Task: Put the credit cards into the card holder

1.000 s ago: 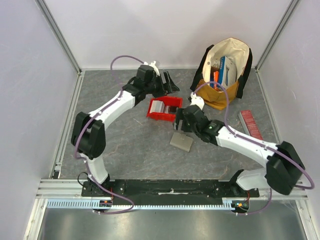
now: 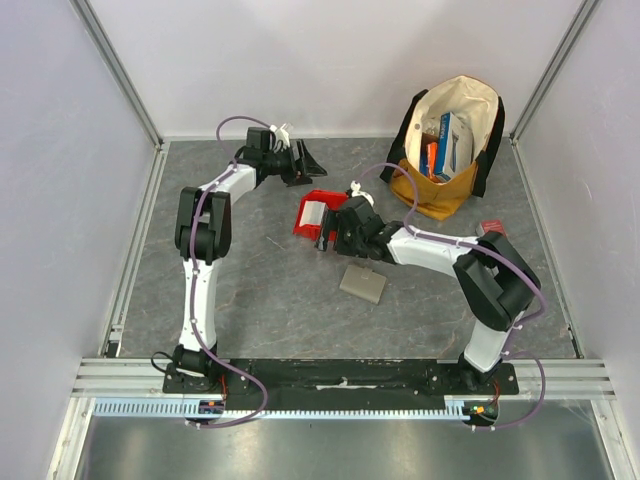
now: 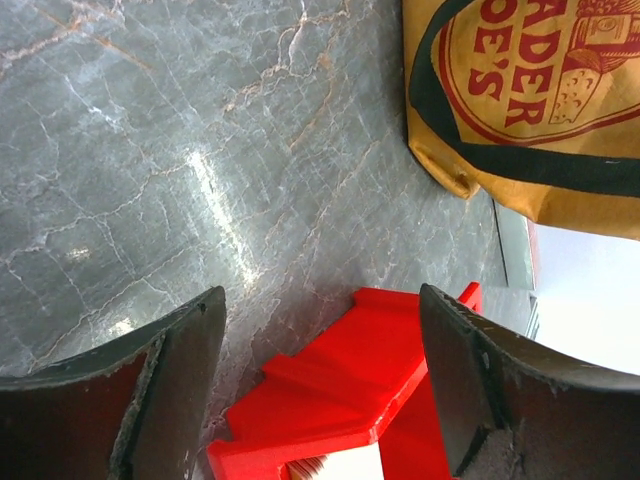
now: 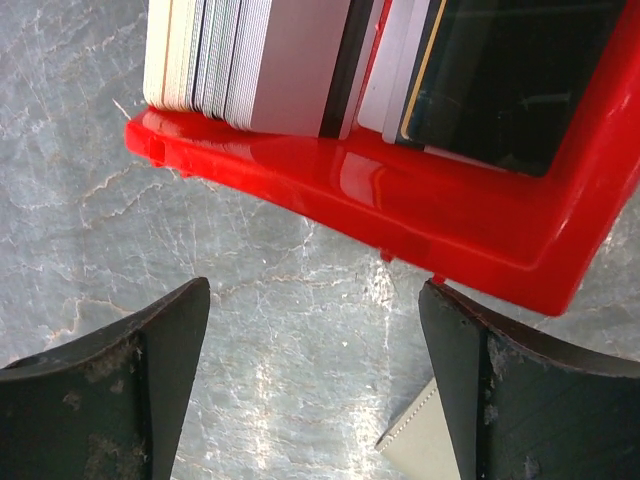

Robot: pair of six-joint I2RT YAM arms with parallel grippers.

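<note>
A red tray (image 2: 297, 228) stands at the middle of the table, partly covered by my right gripper. Upright pale cards (image 4: 200, 60) and a black card (image 4: 510, 85) fill it in the right wrist view. A flat beige holder with a stitched edge (image 2: 363, 283) lies in front of the tray; its corner (image 4: 430, 435) shows low in the right wrist view. My right gripper is open over the tray's near edge, with nothing between its fingers. Behind the tray, my left gripper has its fingers apart and empty; the tray's red wall (image 3: 320, 385) shows beyond them.
An open tan tote bag (image 2: 437, 195) with books inside stands at the back right. A red book or box (image 2: 491, 227) lies at the right, partly behind the right arm. The table's front left is clear.
The left arm has drawn back leftward from over the tray to its rear side. My right gripper has moved left and slightly back, from beside the tray to its near right edge.
</note>
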